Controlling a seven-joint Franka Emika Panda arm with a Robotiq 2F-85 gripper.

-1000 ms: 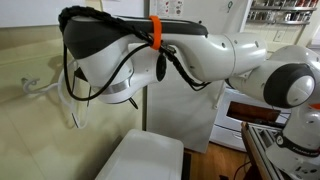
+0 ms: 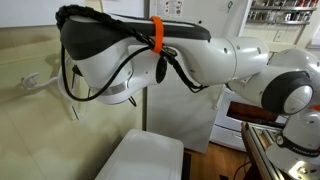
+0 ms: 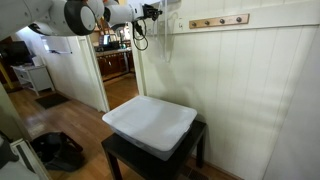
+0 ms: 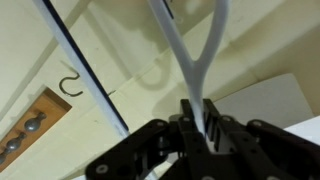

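A white forked object [image 4: 195, 75], its shape like a plastic hanger, runs down between the dark fingers of my gripper in the wrist view. The gripper is shut on its narrow stem. In exterior view 1 part of the white object [image 2: 68, 97] shows at the left, beside the pale wall, while the arm covers the fingers. High up near the wall, my gripper [image 3: 151, 12] is small in exterior view 2, with thin white lines hanging just beside it. Whether the object touches the wall or a hook cannot be told.
A wooden rail with dark knobs [image 4: 32, 124] and a curved metal hook [image 4: 69, 86] are on the wall. Below stands a bin with a white lid [image 3: 152, 118] on a black table [image 3: 135, 155]. Open floor [image 3: 85, 105] lies left of it.
The arm's end has shifted very slightly left in exterior view 1, and the white object with it. Everything else stays put.
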